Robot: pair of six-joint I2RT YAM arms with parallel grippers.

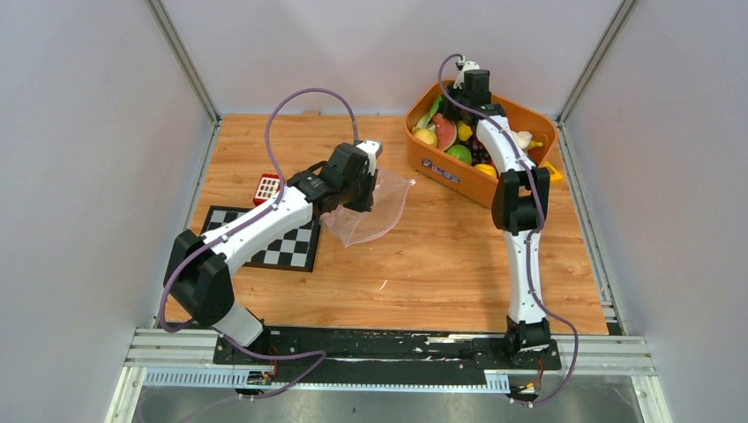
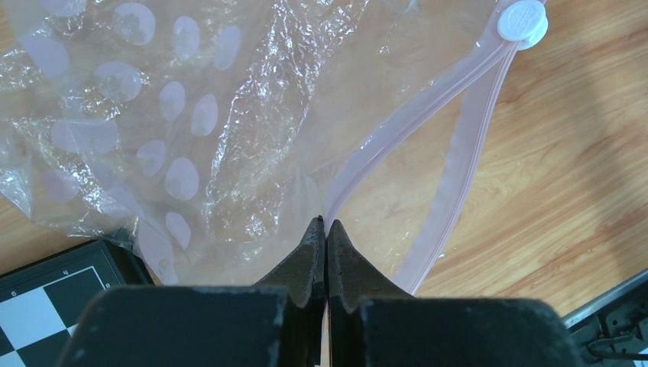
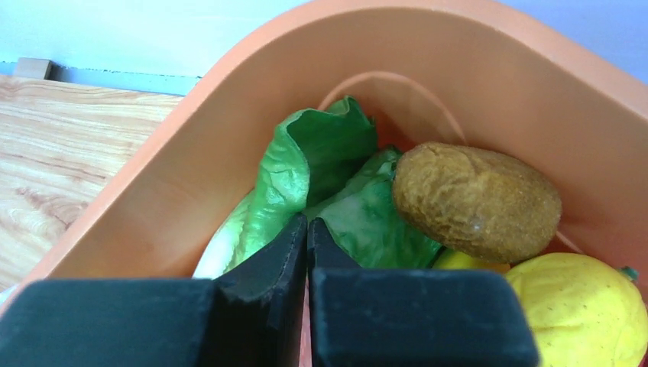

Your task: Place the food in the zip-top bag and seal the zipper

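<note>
The clear zip top bag [image 2: 283,145], printed with pale dots, hangs from my left gripper with its mouth parted at the zip strip. My left gripper is shut on one lip of that mouth, and the other lip [image 2: 451,187] stands apart from it. The white zip slider [image 2: 523,21] sits at the far end of the strip. Over at the orange bin [image 3: 176,130], my right gripper is shut with nothing seen between its fingertips, right in front of green leaves [image 3: 279,176]. Beside the leaves rest a brown potato-like food [image 3: 477,202] and a yellow one [image 3: 581,306].
More toy food fills the bin, including a watermelon slice [image 1: 445,131] and a green fruit [image 1: 460,153]. A checkered board [image 1: 287,249] and a red-and-white object [image 1: 267,188] are at the left. The table's front middle is mostly clear.
</note>
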